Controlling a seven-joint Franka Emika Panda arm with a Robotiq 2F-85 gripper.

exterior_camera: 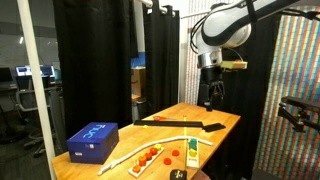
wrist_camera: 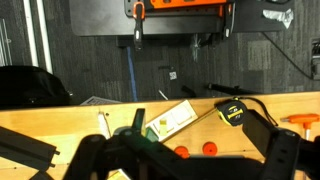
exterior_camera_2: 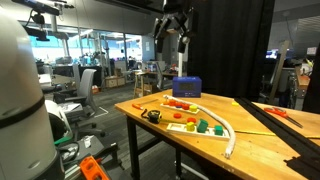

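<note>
My gripper (exterior_camera: 209, 104) hangs above the table, open, with nothing between its fingers. In the wrist view its dark fingers stand wide apart at the left and right. Between them in that view lie a white tray (wrist_camera: 177, 117) with green and yellow pieces, and two red discs (wrist_camera: 210, 148). A yellow and black tape measure (wrist_camera: 232, 111) lies near the table edge. A second white tray (exterior_camera: 145, 164) carries red and yellow pieces. The blue box (exterior_camera: 93, 143) stands at one end of the table, beside a curved white tube (exterior_camera: 140, 152).
A long black strip (exterior_camera: 165, 130) and a smaller black piece (exterior_camera: 213, 127) lie on the wooden table (exterior_camera_2: 262, 148). An orange-handled tool (wrist_camera: 302, 118) shows at the right of the wrist view. Black curtains (exterior_camera: 92, 65) hang behind the table.
</note>
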